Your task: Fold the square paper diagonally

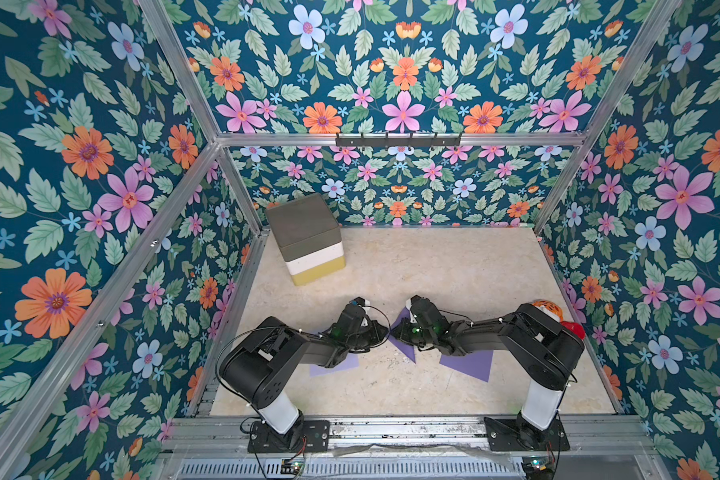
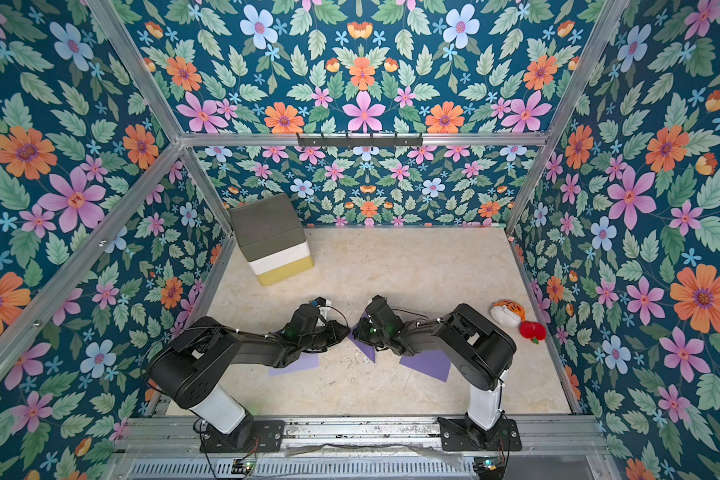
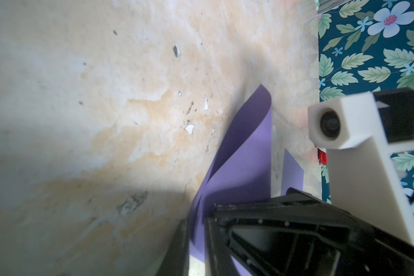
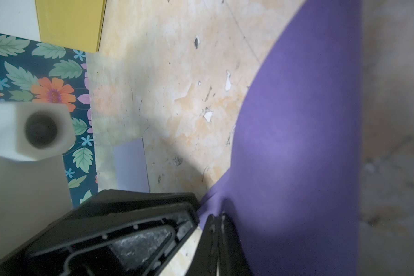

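Observation:
A purple paper lies bent over between my grippers, its upper layer curling in the left wrist view. My left gripper is at the paper's folded edge, fingertips low and blurred; whether they grip it is unclear. My right gripper is shut, pressed at the paper's narrow tip; no paper shows clearly between its fingers. Both arms hide part of the paper in the top views.
Lilac paper lies under the left arm, another purple sheet under the right. A stacked box stands back left; a red object lies at the right edge. The table's back middle is clear.

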